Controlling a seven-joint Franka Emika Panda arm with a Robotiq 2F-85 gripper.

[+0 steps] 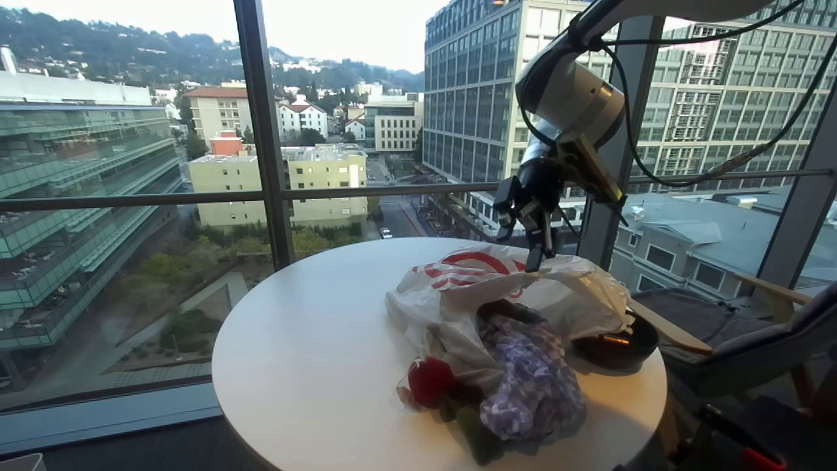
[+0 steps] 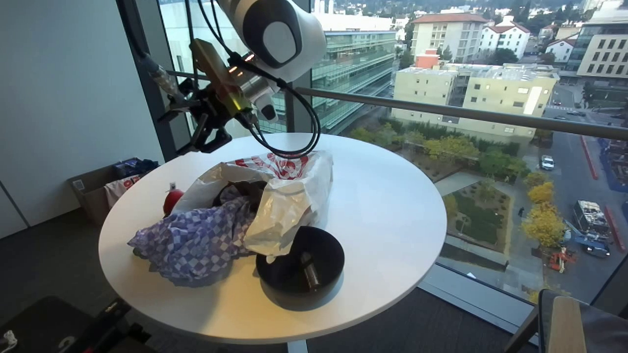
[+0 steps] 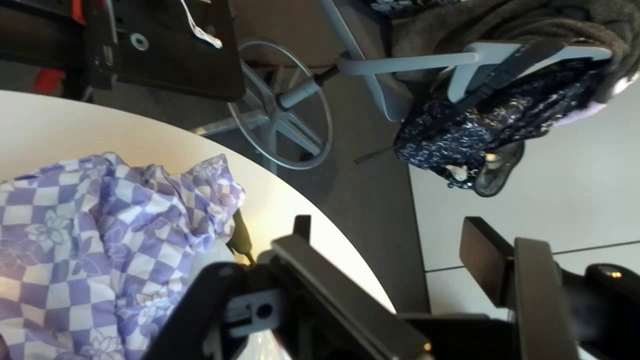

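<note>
My gripper (image 1: pixel 519 247) is above the white plastic bag with red print (image 1: pixel 427 310), its fingers apart. In the wrist view, the gripper shows a wide gap and nothing between its fingers. The bag lies slumped on the round table, its mouth facing the near side. A purple-and-white checkered cloth (image 2: pixel 197 241) lies bunched at that mouth, partly against the bag. Beside them stands a black bowl (image 2: pixel 300 273), and one edge of the bag hangs over its rim. Whether any bag film touches the fingers is unclear.
A red round object (image 1: pixel 431 382) and dark green items (image 1: pixel 477 439) lie by the cloth, near the table edge. The white table (image 2: pixel 388 194) is bare on the window side. A chair (image 1: pixel 730 337) stands close to the table.
</note>
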